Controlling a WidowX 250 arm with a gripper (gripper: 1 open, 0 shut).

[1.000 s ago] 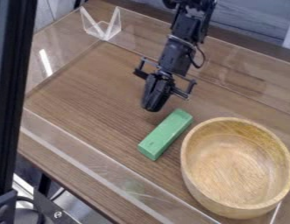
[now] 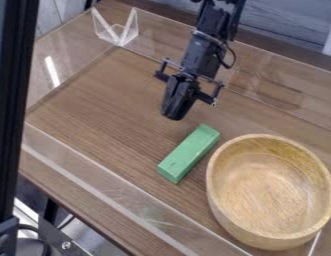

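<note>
My black gripper [image 2: 177, 106] hangs low over the middle of the wooden table, shut, with its tip near the tabletop; whether it touches cannot be told. Below and to the right of it lies a green block [image 2: 189, 154], apart from the fingers. A large round light wooden bowl [image 2: 268, 225] sits at the right front, beside the block.
A small white wire-like stand [image 2: 116, 27] is at the back left of the table [image 2: 94, 120]. The left and middle of the tabletop are otherwise clear. A dark post runs down the left edge, and a wall is at the back.
The arm and gripper have shifted very slightly; the block and bowl have not moved.
</note>
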